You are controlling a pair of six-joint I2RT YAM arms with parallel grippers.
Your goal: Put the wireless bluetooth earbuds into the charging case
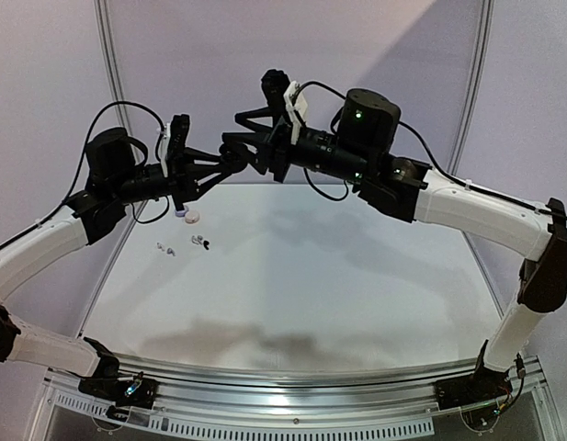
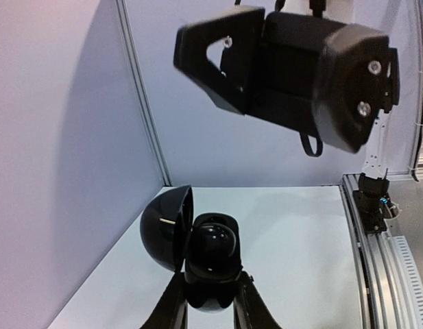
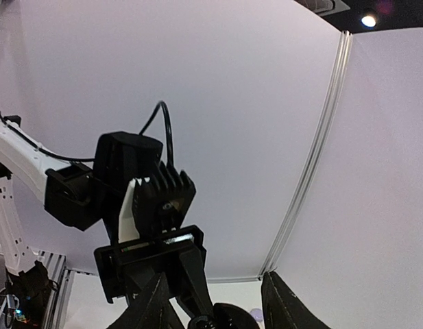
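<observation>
A small black charging case (image 2: 212, 250) with its rounded lid (image 2: 163, 229) swung up is clamped in my left gripper, shut on its lower part, well above the table. Dark glossy shapes show inside the case; whether earbuds sit there I cannot tell. In the top view the same case (image 1: 233, 156) is a dark blob. Close by on its right and slightly higher, my right gripper (image 1: 241, 128) stands open. Between the spread fingers in the right wrist view, only part of the case (image 3: 233, 317) shows at the bottom edge; no earbud is visible there.
Small light earbuds (image 1: 165, 249) and a group with a black piece (image 1: 201, 242) lie on the white table (image 1: 338, 276) at left. Behind them are a pink round case (image 1: 191, 217) and a purple one (image 1: 181, 211). The table's middle and right are clear.
</observation>
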